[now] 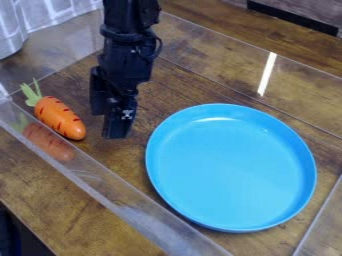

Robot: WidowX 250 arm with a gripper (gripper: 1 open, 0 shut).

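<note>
A black robot arm reaches down from the top middle to my gripper [112, 112], which hangs low over the wooden table, fingers pointing down and open. An orange plush carrot [59, 117] with green leaves lies on the table to its left, apart from it. A large blue plate [230, 163] lies to the gripper's right.
A clear plastic barrier [120, 190] runs diagonally along the lower left, in front of the carrot. Bare table [214, 70] stretches behind the plate. A white object [27, 25] is at the top left corner.
</note>
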